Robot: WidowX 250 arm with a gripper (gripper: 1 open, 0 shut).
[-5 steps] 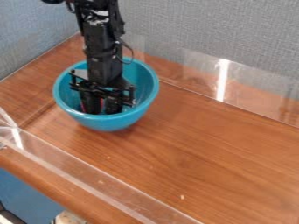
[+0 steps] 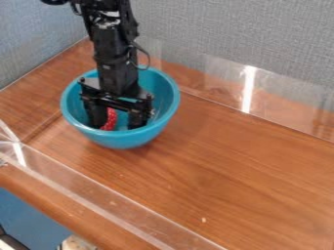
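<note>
A light-blue plastic bowl (image 2: 154,131) stands on the wooden table at the left. My black gripper (image 2: 115,104) reaches down from above into the bowl, its body covering much of the bowl's inside. A red object (image 2: 109,121) lies in the bowl beneath and between the fingers, mostly hidden. Whether the fingers touch it or how far apart they are is hard to make out.
The wooden table (image 2: 241,181) is clear to the right of the bowl. Clear plastic rims run along the back and front-left edges, with grey walls behind.
My gripper's fingers have spread apart inside the bowl since a second ago, and more of the red object shows between them. The bowl has stayed in place.
</note>
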